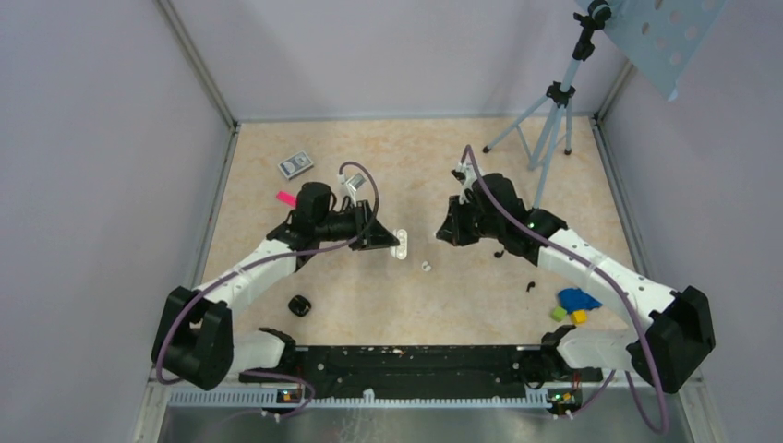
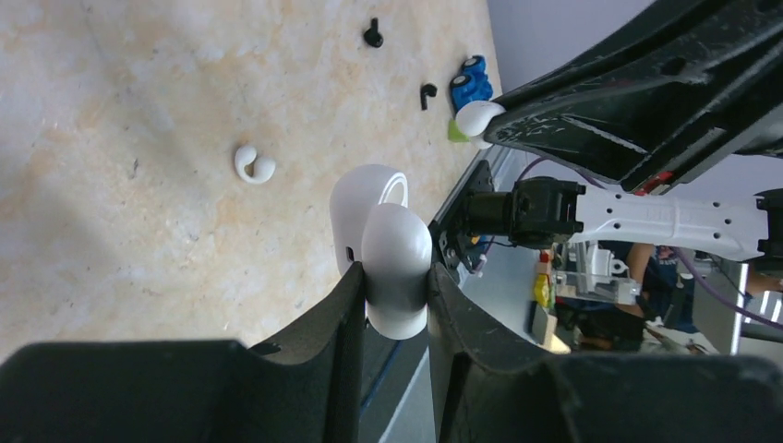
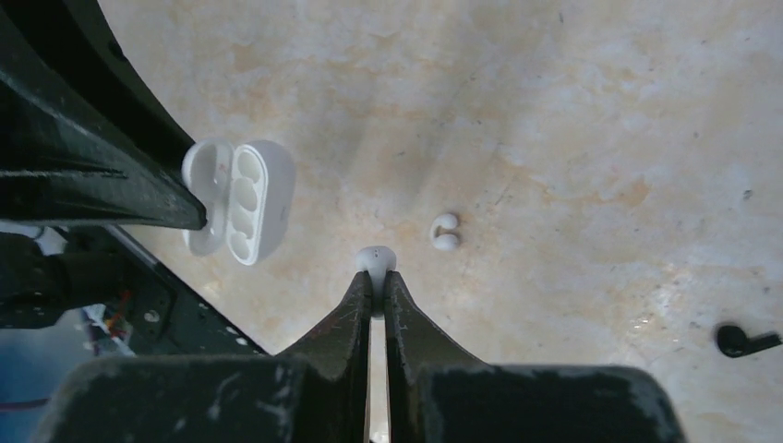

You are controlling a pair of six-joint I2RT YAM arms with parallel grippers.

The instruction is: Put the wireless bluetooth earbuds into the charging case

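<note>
My left gripper is shut on the lid of the white charging case (image 2: pixel 355 208), which hangs open above the table. In the right wrist view the case (image 3: pixel 263 198) shows its several round hollows, all appearing empty. A white earbud (image 3: pixel 376 259) pokes out between the tips of my right gripper, which is shut on it. From the left wrist the held earbud (image 2: pixel 478 118) shows at the tip of the right gripper. The other white earbud (image 3: pixel 445 231), curved like a C, lies on the table between the two grippers.
Two small black earbuds (image 2: pixel 373 35) (image 2: pixel 427 95) lie toward the right, beyond which are a blue toy (image 1: pixel 578 299) and coloured blocks (image 1: pixel 579 317). A black case (image 1: pixel 299 305) sits front left, and a boxed item (image 1: pixel 295 164) back left. Free table lies between the grippers.
</note>
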